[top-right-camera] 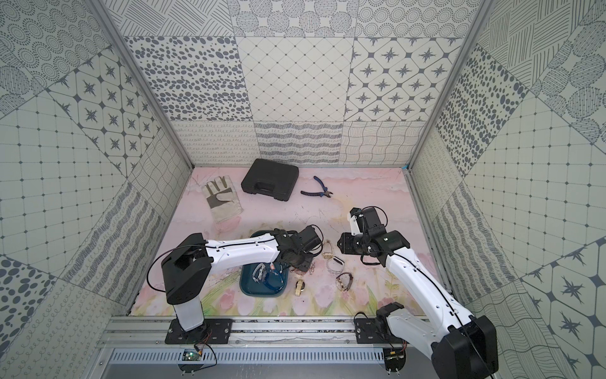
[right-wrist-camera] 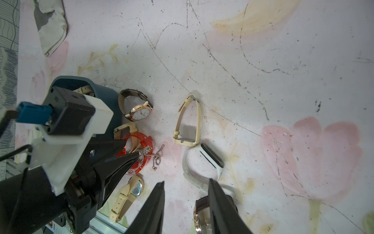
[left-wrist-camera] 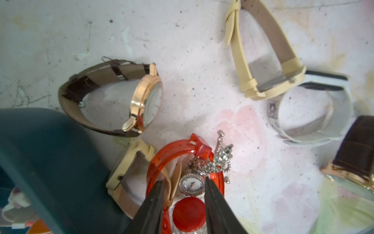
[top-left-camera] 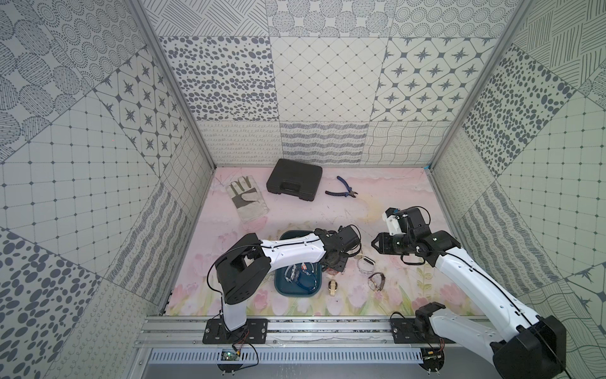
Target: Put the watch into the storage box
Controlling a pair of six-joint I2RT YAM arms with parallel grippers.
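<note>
The storage box is a dark teal bin [top-left-camera: 295, 292] with several watches inside. Just right of it in the left wrist view, a red watch [left-wrist-camera: 189, 214] lies tangled with a small silver chain watch [left-wrist-camera: 192, 184]. My left gripper is open, its fingers straddling these two; no firm contact shows. Close by are a beige watch [left-wrist-camera: 119, 171] against the box and a brown-strap rose-gold watch [left-wrist-camera: 145, 102]. My right gripper stands open and empty. Below it in the right wrist view are a cream watch [right-wrist-camera: 187, 142], a white watch [right-wrist-camera: 192, 177] and a dark-strap watch [right-wrist-camera: 200, 218].
A beige watch [top-left-camera: 332, 287] lies in front, right of the box. A black case [top-left-camera: 294, 179], blue-handled pliers [top-left-camera: 341, 189] and a work glove [top-left-camera: 246, 197] rest at the back. The table's right rear area is clear.
</note>
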